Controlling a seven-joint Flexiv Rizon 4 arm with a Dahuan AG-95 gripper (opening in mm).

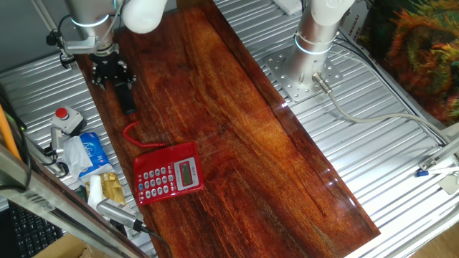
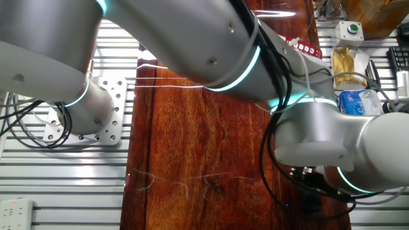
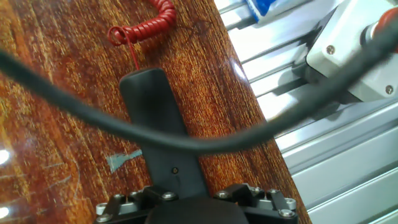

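The black telephone handset [image 3: 165, 134] lies along the wooden table [image 3: 74, 137], its far end joined to a coiled red cord [image 3: 152, 28]. My gripper is right at the handset, one finger on either side of it. Whether the fingers press on it or stand slightly apart cannot be made out. In exterior view 1 the gripper [image 1: 115, 79] is above the table's far left end, with the handset [image 1: 125, 99] reaching out from under it. The cord runs to a red phone base [image 1: 168, 173] with keypad and display. Exterior view 2 mostly hides the gripper behind the arm.
Left of the table edge stand a box with a red button [image 1: 66, 119], a blue-white packet [image 1: 87, 154] and a gold packet [image 1: 113, 188]. My own arm's base column [image 1: 305, 61] rises on the right. The table's middle is clear.
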